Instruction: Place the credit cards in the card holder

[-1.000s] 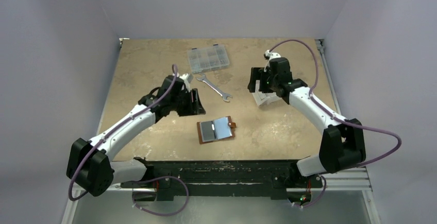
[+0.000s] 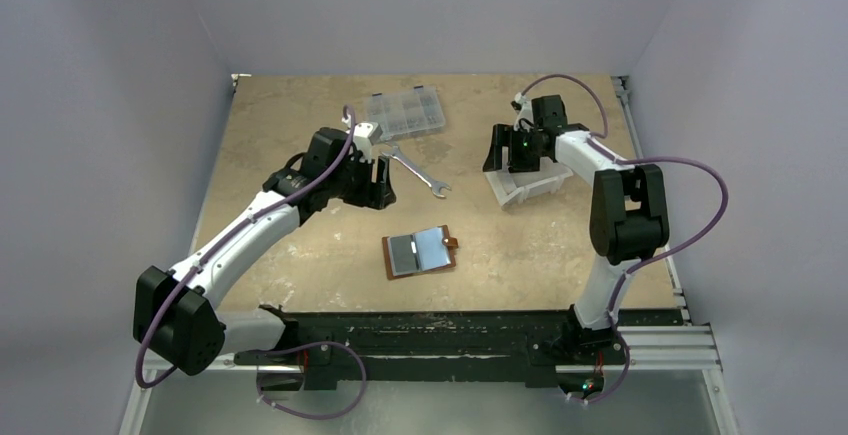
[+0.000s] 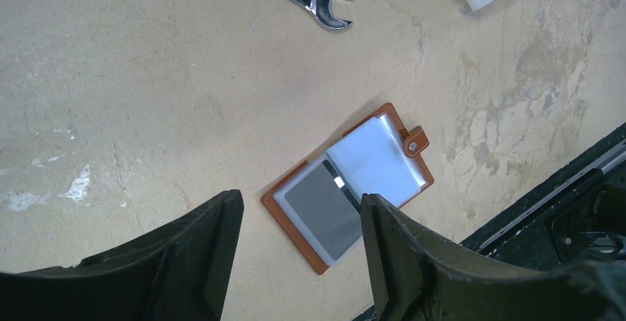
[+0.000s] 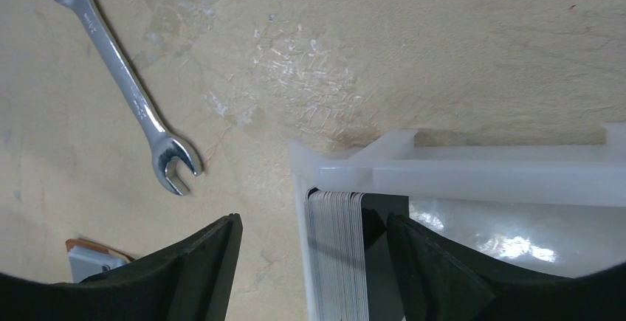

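Note:
The brown card holder [image 2: 386, 260] lies open on the table, front centre; the left wrist view shows its strap [image 3: 415, 141], a dark card face [image 3: 325, 211] on one half and a pale sleeve [image 3: 377, 160] on the other. Up and left of it, my left gripper [image 2: 381, 183] hangs open and empty. A stack of thin cards [image 4: 337, 254] stands at the left end of a white tray [image 4: 472, 181], a dark card [image 4: 386, 262] alongside. Over that end of the tray my right gripper is open, its right finger overlapping the dark card; whether it touches is unclear.
A steel wrench [image 2: 418, 171] lies mid-table between the arms. Behind it is a clear compartment box [image 2: 405, 112]. Bare table surrounds the holder, with the dark front rail [image 2: 430, 340] beyond the near edge.
The right arm has folded and reaches lower over the tray. My left gripper has shifted slightly back, away from the front edge. The holder, wrench and tray look unmoved.

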